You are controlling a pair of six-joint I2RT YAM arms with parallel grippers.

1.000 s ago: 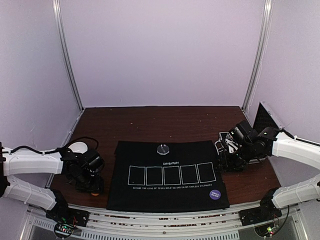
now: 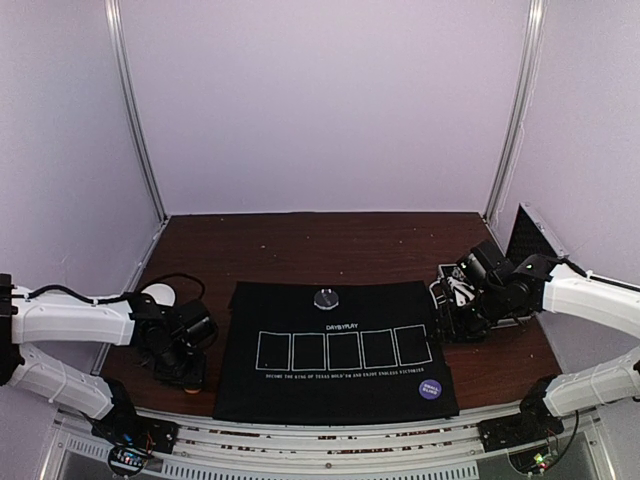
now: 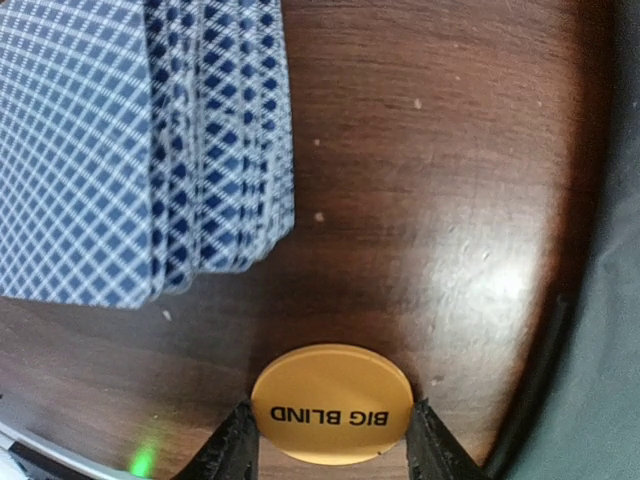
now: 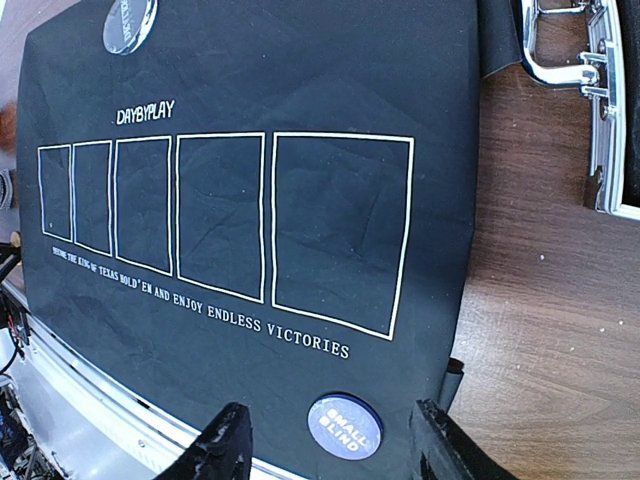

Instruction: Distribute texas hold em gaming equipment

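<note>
The black poker mat [image 2: 340, 390] lies mid-table, carrying a silver chip [image 2: 326, 299] at its back and a purple Small Blind chip [image 4: 344, 425] near its front right. My left gripper is low over the orange Big Blind chip [image 3: 332, 385], left of the mat, fingers part open at either side of it; whether they touch it is unclear. Blue-backed cards [image 3: 75, 140] lie beside it in the left wrist view. My right gripper stands open above the mat's right part, the Small Blind chip below between its fingers.
An open metal case [image 4: 607, 120] sits right of the mat. A white round object [image 2: 160, 293] is behind the left arm. The back of the wooden table [image 2: 300, 245] is clear. Walls close in the back and sides.
The left arm has shifted slightly toward the right over the last second, near the Big Blind chip. The right arm and the objects on the mat look unchanged.
</note>
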